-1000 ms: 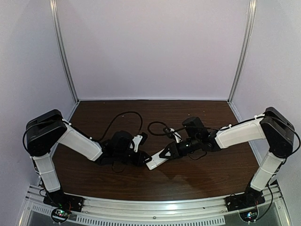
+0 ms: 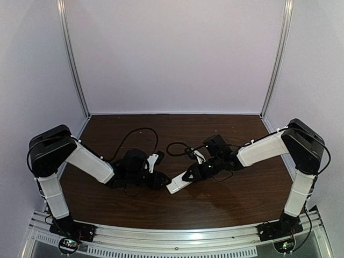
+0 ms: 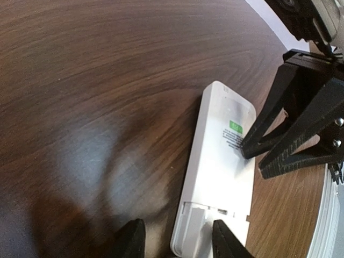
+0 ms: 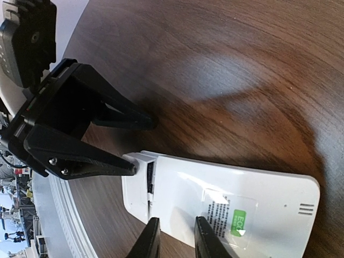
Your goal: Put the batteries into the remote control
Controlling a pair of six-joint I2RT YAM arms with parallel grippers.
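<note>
The white remote [image 2: 177,185] lies on the table between both grippers, with a green label on its body [image 3: 217,161] in the left wrist view. At its end, the battery cover [image 4: 134,191] shows a narrow dark slit beside the body. My left gripper is part open at that end, its fingertips around the cover's near corner. My right gripper is part open over the labelled face of the remote, fingertips at its near edge in the right wrist view. No batteries are distinguishable.
The brown table [image 2: 118,209] is otherwise bare around the arms. Pale walls [image 2: 172,59] enclose the back and sides, and a metal rail [image 2: 177,234] runs along the front edge. Cables loop above both grippers.
The right arm's elbow and upper link have shifted left and slightly up in the top view. The left arm has moved very slightly; the remote looks unmoved.
</note>
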